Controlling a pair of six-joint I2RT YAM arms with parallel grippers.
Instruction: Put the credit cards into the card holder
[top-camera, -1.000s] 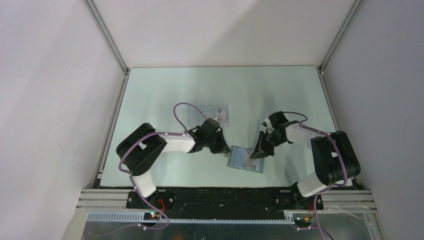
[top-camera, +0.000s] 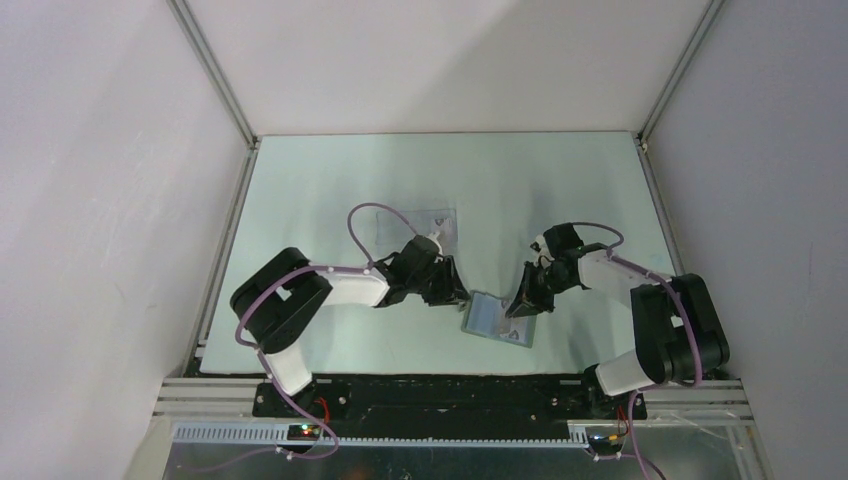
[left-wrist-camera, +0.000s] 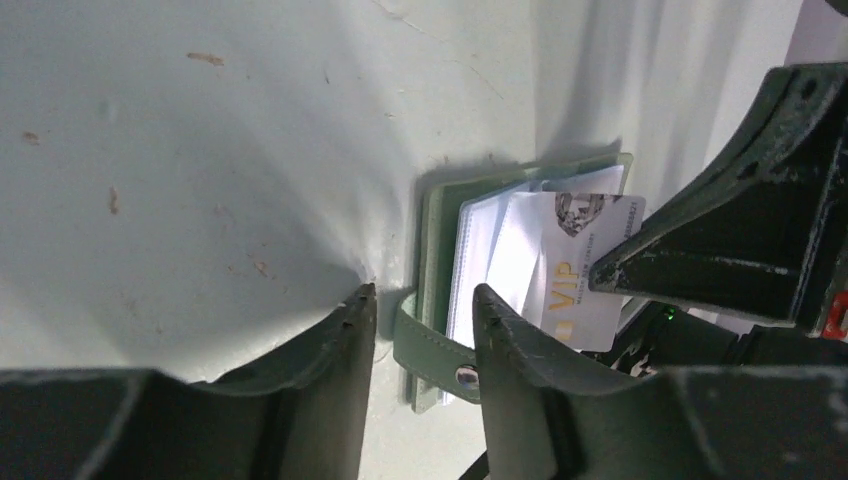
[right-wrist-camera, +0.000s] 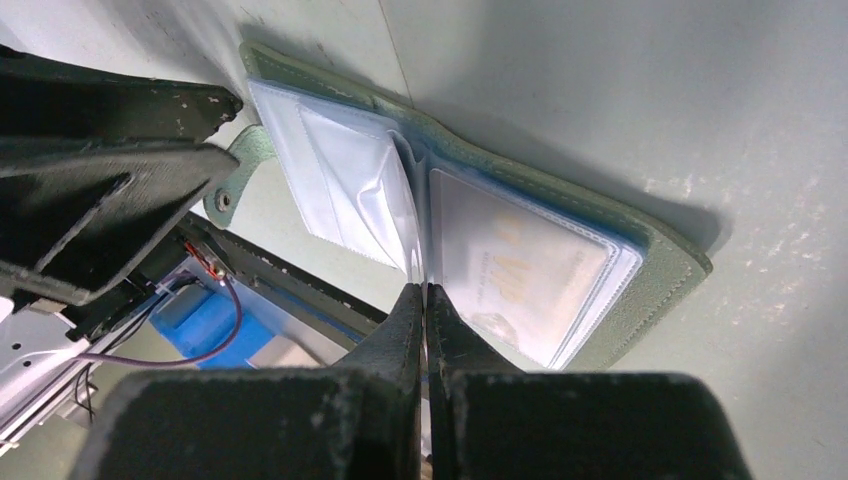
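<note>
The green card holder (top-camera: 502, 319) lies unfolded on the table, its clear sleeves (right-wrist-camera: 345, 185) showing. A VIP card (left-wrist-camera: 582, 262) shows at my right gripper's fingertips in the left wrist view; from the right wrist view another card (right-wrist-camera: 515, 265), on the right-hand page, looks milky under plastic. My right gripper is shut at the middle of the holder, with the raised thin edge of a sleeve running down into its fingertips. My left gripper stands open at the holder's left side, the snap strap (left-wrist-camera: 435, 352) lying between and just past its fingers.
Behind my left gripper lies a flat, see-through rectangular piece (top-camera: 395, 228) with a small picture at its right. The white table (top-camera: 540, 170) is clear toward the back. A dark rail (top-camera: 440, 400) runs along the front edge.
Over the last second the holder and my right gripper shifted slightly right. My left gripper's fingers, close together before, have spread apart beside the holder.
</note>
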